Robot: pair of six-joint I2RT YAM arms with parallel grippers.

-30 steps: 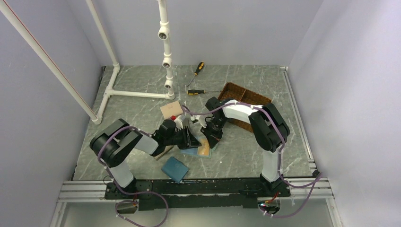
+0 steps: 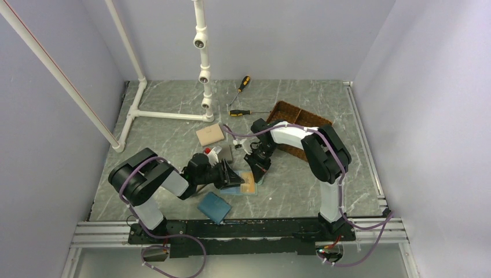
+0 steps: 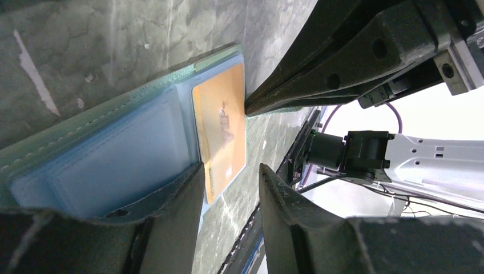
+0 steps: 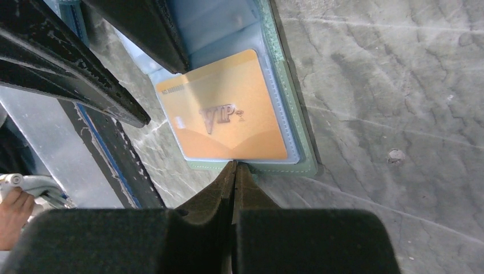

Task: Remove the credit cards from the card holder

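An open card holder (image 4: 302,148), pale green with blue sleeves, lies on the table between my arms. An orange VIP card (image 4: 225,108) sits in its clear sleeve. My left gripper is open over the holder, its fingertips by the card's edge with nothing gripped. My right gripper is shut, its tips at the edge of the holder beside the card, with nothing visible between them. In the top view both grippers partly hide the holder.
A dark blue flat case (image 2: 214,207) lies at the front, beige ones (image 2: 210,134) behind. A brown divided basket (image 2: 307,119) stands at right rear; two screwdrivers (image 2: 239,112) lie at the back. The table right of the holder is clear.
My left arm and gripper have shifted slightly over the holder, and the holder's position looks slightly changed. My right arm is almost unmoved.
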